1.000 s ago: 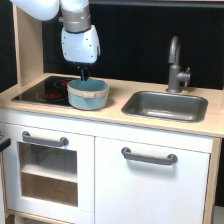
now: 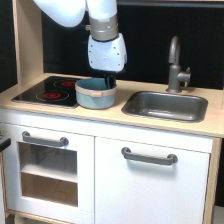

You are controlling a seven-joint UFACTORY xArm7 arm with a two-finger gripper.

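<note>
A blue-grey pot (image 2: 96, 99) with a pale band stands upright on the wooden counter, at the right front of the black hob (image 2: 52, 91). My gripper (image 2: 109, 83) points down at the pot's right side, its dark fingertips at or just inside the rim. The fingers are small and dark against the backdrop, so whether they are apart or closed on the rim does not show. The inside of the pot is mostly hidden.
A grey sink (image 2: 165, 106) with a dark tap (image 2: 177, 66) lies to the right. Bare counter (image 2: 125, 91) separates pot and sink. Below are a glass-fronted oven door (image 2: 47, 163) and a white cupboard door (image 2: 150, 190), both shut.
The pot has shifted a little to the right, off the hob's front right area. My gripper has moved right and lower, from above the pot's back rim to its right side.
</note>
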